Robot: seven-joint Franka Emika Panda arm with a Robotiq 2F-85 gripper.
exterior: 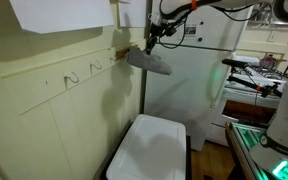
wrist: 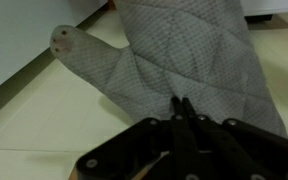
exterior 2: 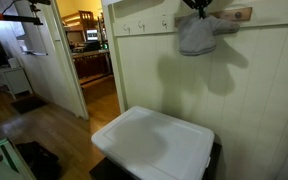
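Note:
A grey quilted oven mitt [exterior 2: 197, 36] hangs high up by the wooden hook rack [exterior 2: 234, 16] on the pale wall. My gripper [exterior: 151, 43] is right above the mitt [exterior: 148, 61], at the wall end of the reaching arm. In the wrist view the closed dark fingers [wrist: 189, 112] overlap the mitt's cloth [wrist: 169, 75], whose thumb points to the upper left. The gripper is shut; whether a fold of cloth is pinched between the fingertips or the mitt rests on a hook cannot be made out.
Below stands a large white lidded bin [exterior 2: 154, 143]. Empty hooks [exterior: 95, 65] run along the wall to the left, and white sheets of paper hang above them. A white fridge [exterior: 189, 85] rises behind the arm. Open floor [exterior 2: 69, 135] lies beside the bin.

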